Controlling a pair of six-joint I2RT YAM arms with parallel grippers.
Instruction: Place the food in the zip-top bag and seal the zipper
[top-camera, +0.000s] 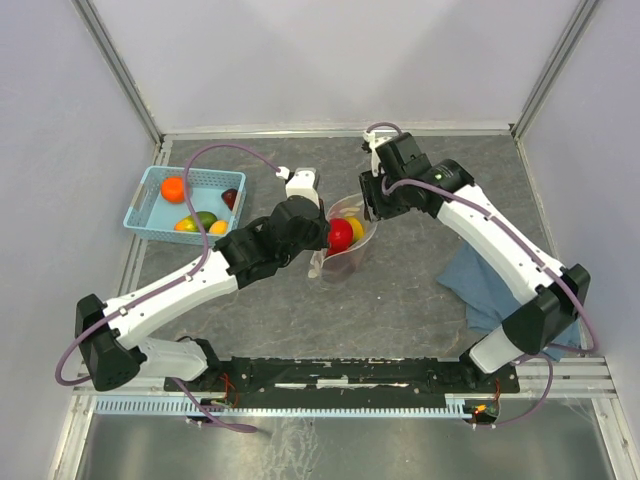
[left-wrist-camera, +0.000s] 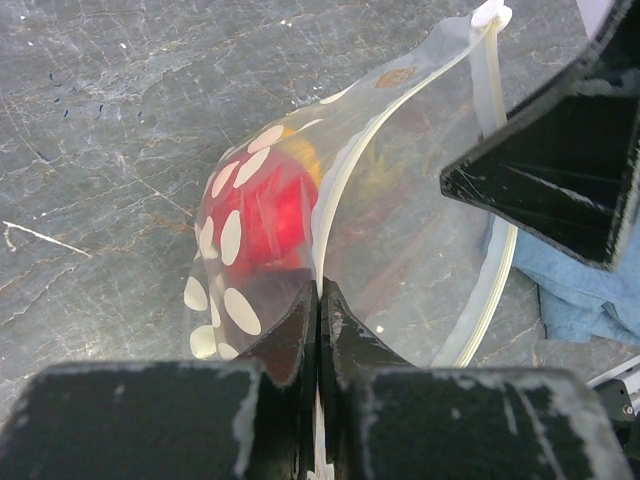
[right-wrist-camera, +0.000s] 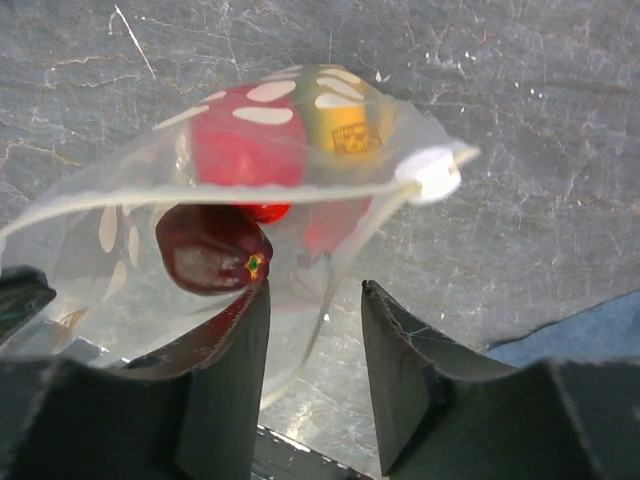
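The clear zip top bag (top-camera: 340, 262) stands in the middle of the table, holding red, yellow and dark red food (right-wrist-camera: 205, 245). In the left wrist view my left gripper is shut on the bag's zipper edge. My right gripper is at the bag's upper right in the top view, its fingers parted beside the zipper end with its white slider (right-wrist-camera: 430, 175); in the right wrist view nothing is clearly gripped between them.
A blue basket (top-camera: 150, 210) with several fruits sits at the back left. A blue cloth (top-camera: 470, 280) lies on the right. The front middle of the table is clear.
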